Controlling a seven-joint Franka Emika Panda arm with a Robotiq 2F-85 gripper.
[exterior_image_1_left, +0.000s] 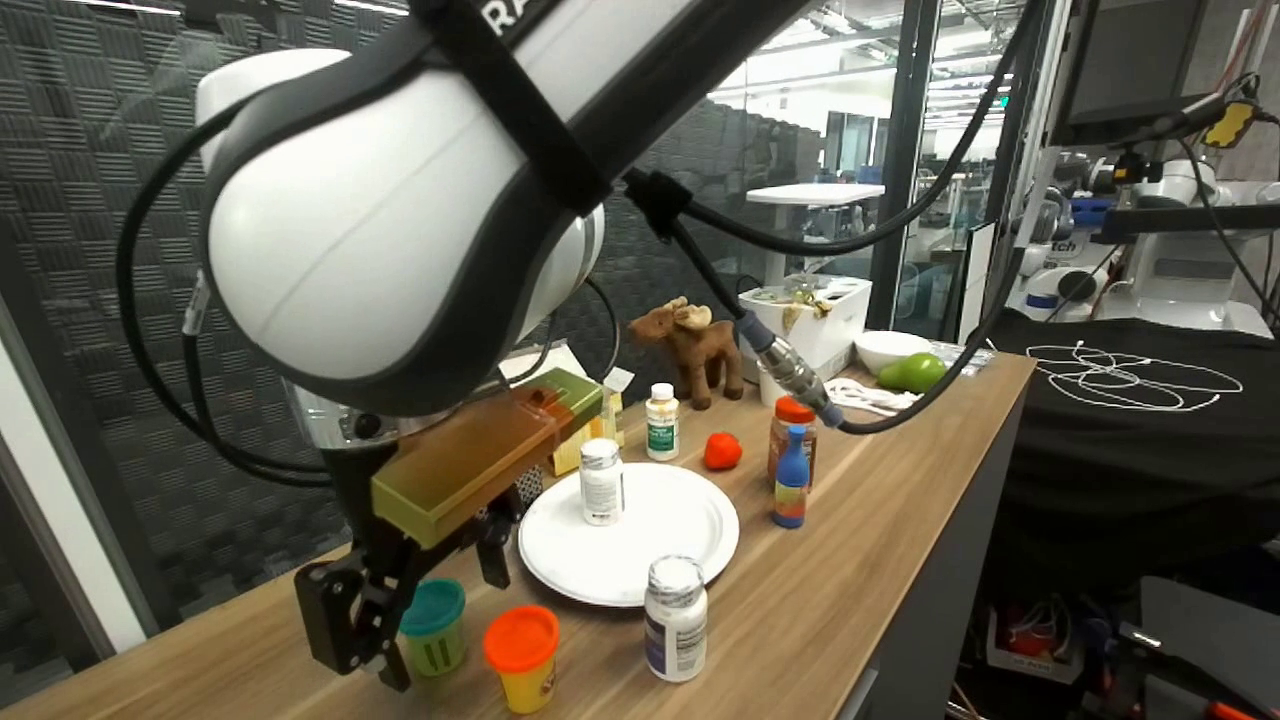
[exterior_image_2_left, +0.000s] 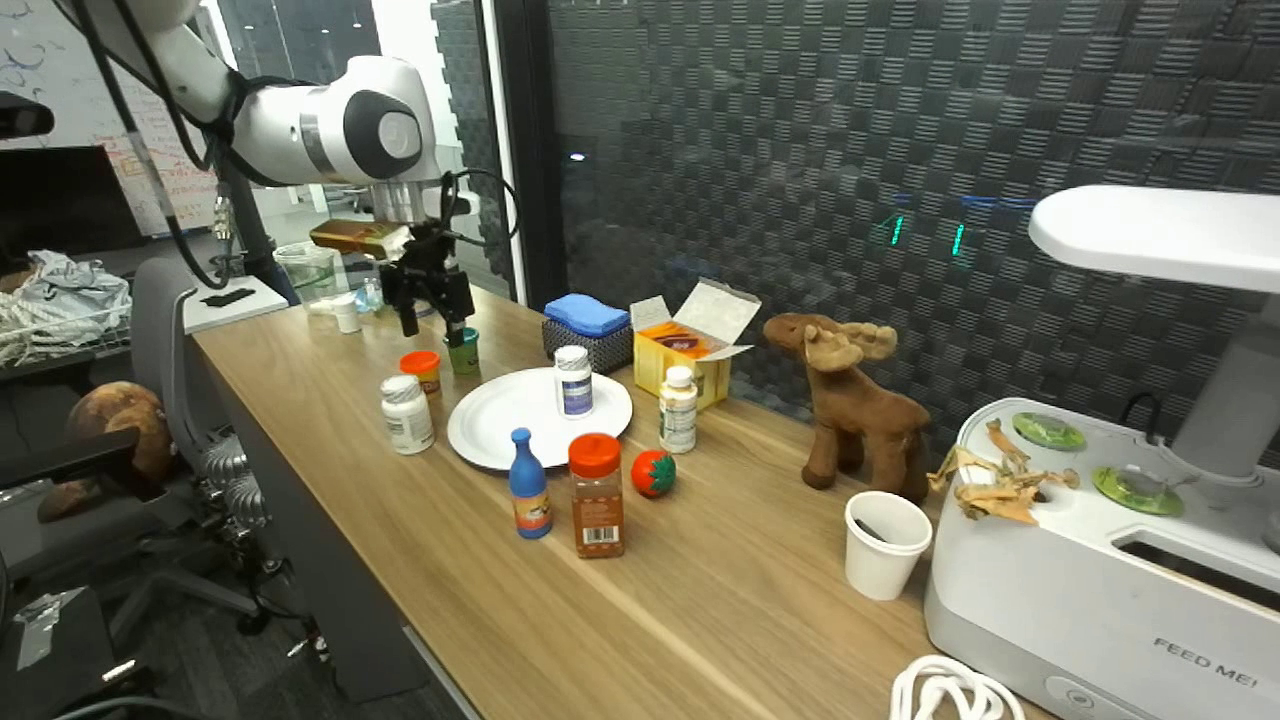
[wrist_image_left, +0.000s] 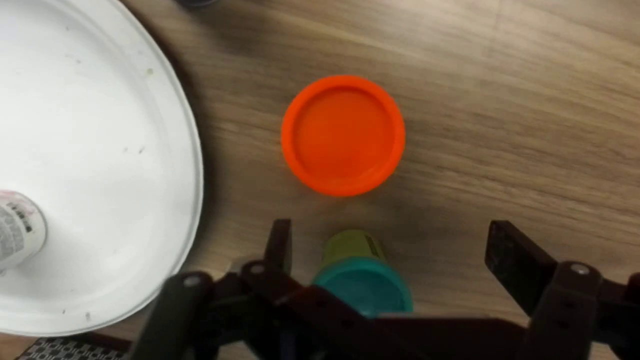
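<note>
My gripper is open, its fingers wide apart and pointing down. Between and below its fingers stands a green tub with a teal lid, partly hidden by the gripper in the wrist view. Nothing is gripped. Close beside that tub is a yellow tub with an orange lid, outside the fingers. A white plate lies on the table with a white pill bottle upright on it. Another white bottle stands near the plate's front edge.
Behind the plate are a yellow box, a black basket with a blue cloth and a white bottle. A blue bottle, a red-lidded jar and a toy tomato stand beyond the plate. Bare wood surrounds the tubs.
</note>
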